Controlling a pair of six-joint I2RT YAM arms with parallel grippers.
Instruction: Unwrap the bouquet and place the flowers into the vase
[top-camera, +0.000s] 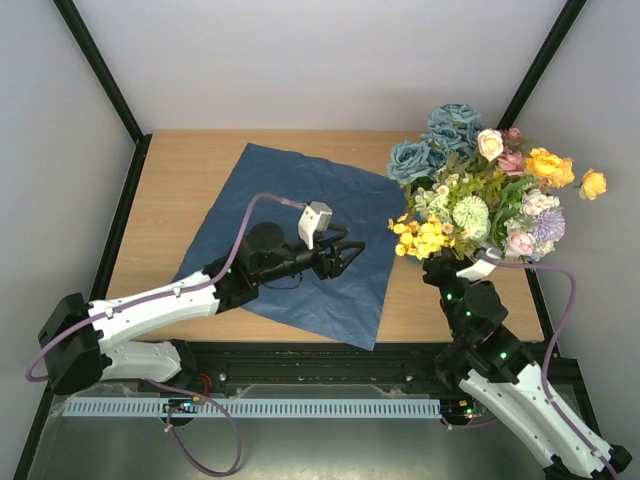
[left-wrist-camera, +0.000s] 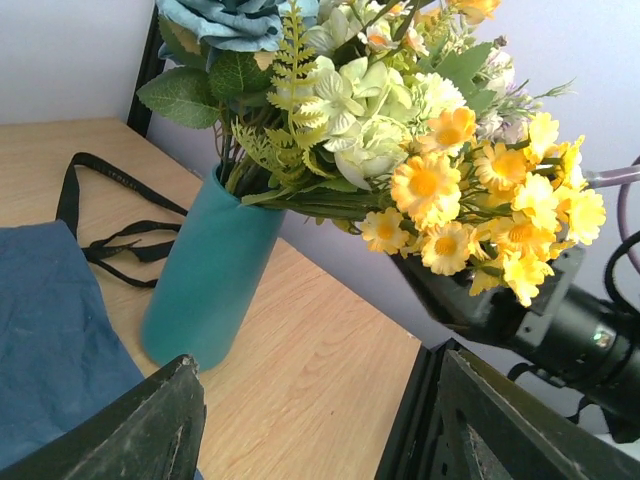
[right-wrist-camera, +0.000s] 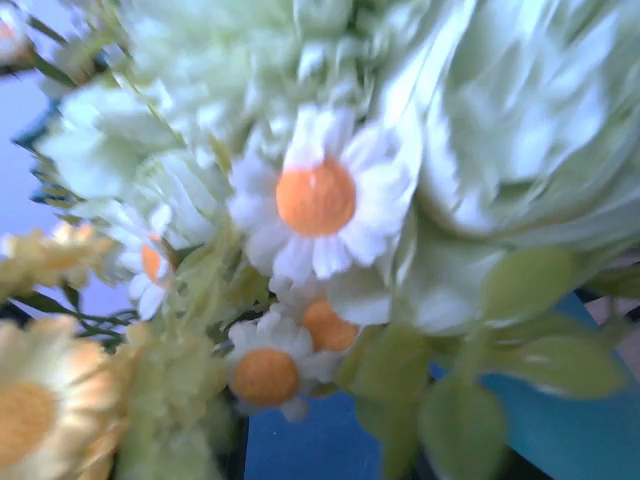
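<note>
A teal vase (left-wrist-camera: 215, 270) stands on the table at the right, tilted in the left wrist view. A big mixed bunch of flowers (top-camera: 480, 195) spreads above it, hiding most of the vase from above. Green stems (left-wrist-camera: 300, 203) enter the vase mouth, while yellow flowers (left-wrist-camera: 480, 215) hang out past its rim. Left of the bunch, over the cloth, my left gripper (top-camera: 350, 247) is open with nothing between its fingers. Close beneath the yellow flowers is my right gripper; blooms cover its fingertips, so whether it is open or shut is hidden. Daisies (right-wrist-camera: 318, 197) fill the right wrist view.
A dark blue cloth (top-camera: 290, 220) covers the middle of the table (top-camera: 165, 210). Behind the vase lies a black strap (left-wrist-camera: 125, 240). Bare wood shows at the left and in front of the vase.
</note>
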